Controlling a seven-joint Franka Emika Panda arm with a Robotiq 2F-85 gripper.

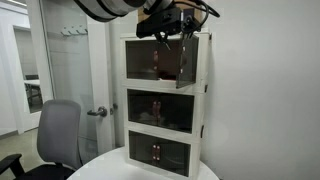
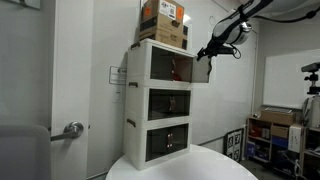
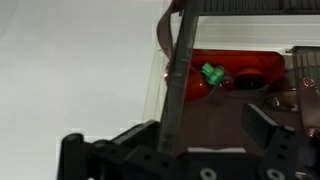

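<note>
A white cabinet with dark doors stands on a round white table. Its top right door is swung outward, while the lower doors are closed. My gripper is up at this door's height, in front of the cabinet. In the wrist view, the fingers are spread wide. The dark door's edge runs through the space between them; whether either finger touches it I cannot tell. Beyond the door, red items and a small green item show inside the top compartment.
Cardboard boxes sit on top of the cabinet, close to the arm. The white table has bare surface around the cabinet's base. An office chair stands at the left, and shelves with boxes are at the far right.
</note>
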